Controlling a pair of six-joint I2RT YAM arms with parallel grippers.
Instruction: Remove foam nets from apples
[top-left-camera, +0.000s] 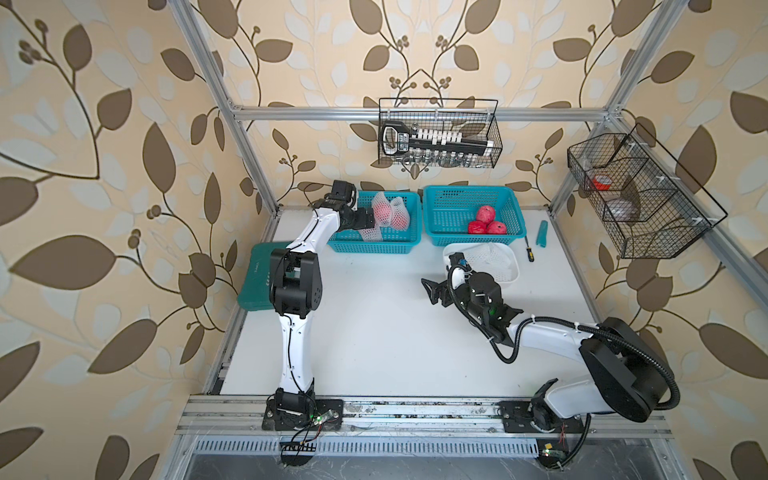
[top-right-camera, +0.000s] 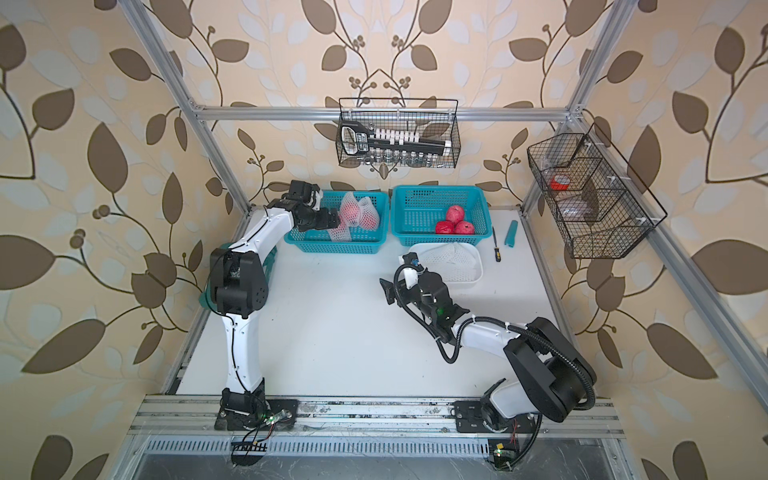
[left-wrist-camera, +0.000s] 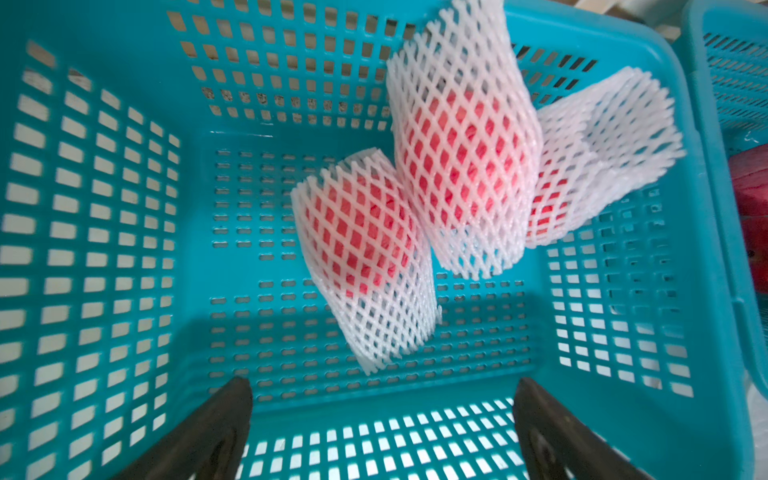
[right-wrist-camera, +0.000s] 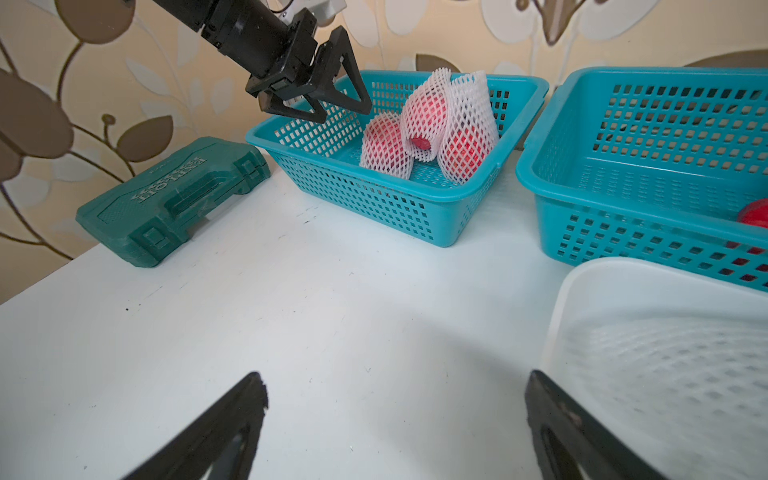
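Observation:
Three red apples in white foam nets lie in the left teal basket (left-wrist-camera: 264, 352): a nearest netted apple (left-wrist-camera: 360, 240), a middle netted apple (left-wrist-camera: 464, 152) leaning on it, and a right netted apple (left-wrist-camera: 592, 160). My left gripper is open over this basket, its fingers apart and empty. Three bare red apples (top-left-camera: 485, 221) sit in the right teal basket (top-left-camera: 448, 200). Over the bare table, just left of the white tray (right-wrist-camera: 572, 320), my right gripper stands open with nothing in it. Loose white netting (right-wrist-camera: 680, 360) lies in that tray.
A green case (right-wrist-camera: 176, 192) lies on the table's left side. Right of the baskets are a screwdriver (top-left-camera: 529, 249) and a teal tool (top-left-camera: 542, 233). Wire racks (top-left-camera: 440, 132) hang on the walls. The middle and front of the white table are clear.

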